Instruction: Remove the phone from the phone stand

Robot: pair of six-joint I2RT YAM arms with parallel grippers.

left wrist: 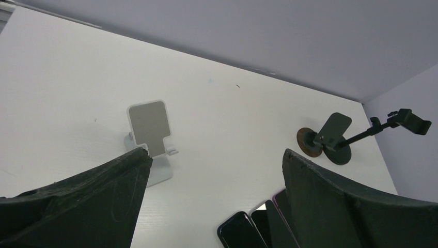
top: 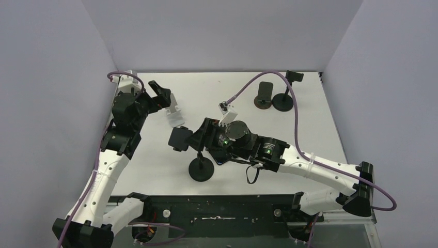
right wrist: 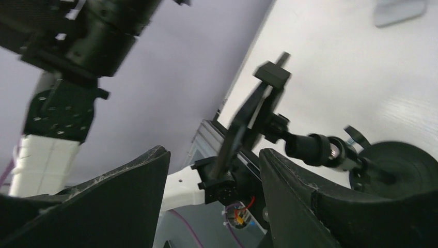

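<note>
In the top view, a black stand with a round base (top: 201,169) and a square head (top: 180,138) stands near the front of the table. My right gripper (top: 198,137) is open close beside that head. From the right wrist view, the tilted stand head (right wrist: 253,111) appears beyond and between the spread fingers, with nothing gripped; whether a phone sits in it I cannot tell. Several dark phones (left wrist: 240,231) lie flat on the table, largely hidden under the right arm from above. Over the left rear, my left gripper is open and empty.
A grey-white stand (left wrist: 150,126) stands at the left rear. Toward the right rear are a small round-based stand (top: 264,93) and a tall black stand (top: 283,101). The table's back middle is clear; walls bound the sides.
</note>
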